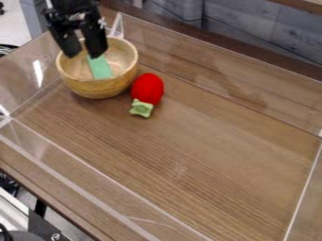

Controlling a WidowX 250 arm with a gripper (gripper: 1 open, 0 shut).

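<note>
My gripper [75,38] is a dark, blurred shape at the top left, over the back of a round tan bowl [75,83]. It stands open. A pale green oblong [100,66] lies in the bowl beneath it. A red rounded object [149,87] sits just right of the bowl, with a small light green piece [141,109] in front of it.
The wooden table [201,160] is clear across the middle, right and front. A dark grey ledge [277,11] runs along the back right. The table's left edge is near the bowl.
</note>
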